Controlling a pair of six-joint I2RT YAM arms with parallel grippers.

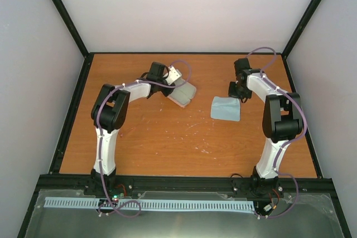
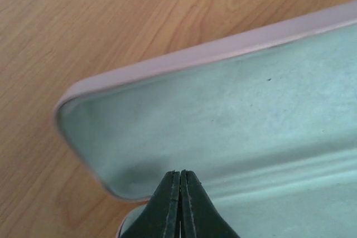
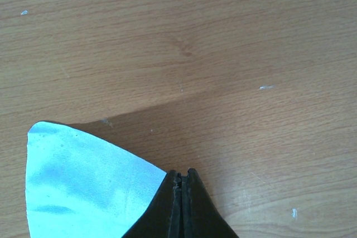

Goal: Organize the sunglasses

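An open case [image 1: 185, 95] with pale grey-green lining and pink rim lies left of centre in the top view; in the left wrist view its lid [image 2: 223, 110] fills much of the frame. My left gripper is shut over it, fingertips together, nothing visible between them. My right gripper is shut on the corner of a light blue cloth [image 3: 89, 188], holding it between its fingers. No sunglasses can be made out; part of the case is hidden under the left arm.
The wooden table [image 1: 167, 143] is clear across its front and middle. Dark frame edges and white walls bound the work area. The two arms stand on either side, well apart.
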